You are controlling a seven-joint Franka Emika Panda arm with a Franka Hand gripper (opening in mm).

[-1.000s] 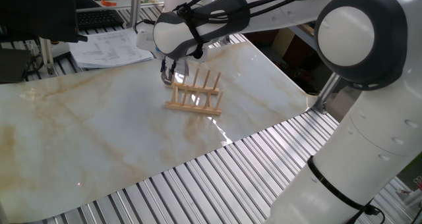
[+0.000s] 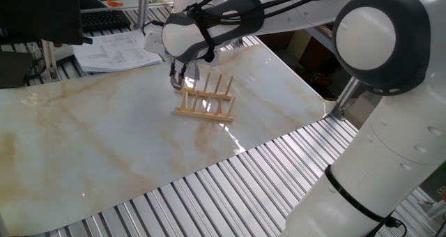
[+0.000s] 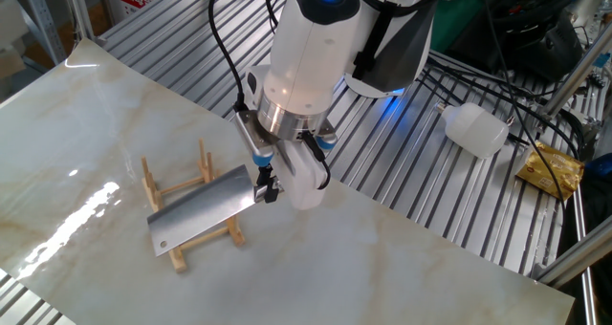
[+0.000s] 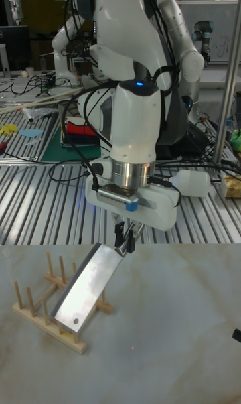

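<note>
A metal cleaver [image 3: 203, 210] with a broad shiny blade and a small hole near its far corner is held by its handle end. My gripper [image 3: 268, 185] is shut on that handle, its black fingers [image 4: 131, 244] on either side. Beneath the blade stands a light wooden rack [image 2: 205, 116] with upright pegs. In exterior view 3 the blade [image 4: 89, 289] slants across the rack, with pegs showing on its left and behind it. Whether its lower edge rests in a slot or hangs just above is unclear. Exterior view 1 mostly hides the cleaver behind the arm and rack.
The marbled tabletop [image 2: 90, 153] is bare around the rack. Slatted metal decking [image 3: 382, 172] borders it, carrying a white bottle [image 3: 475, 130] and a gold packet [image 3: 551, 172]. Papers [image 2: 115, 52] lie beyond the far edge. A dark object [image 4: 237, 335] pokes in at the right.
</note>
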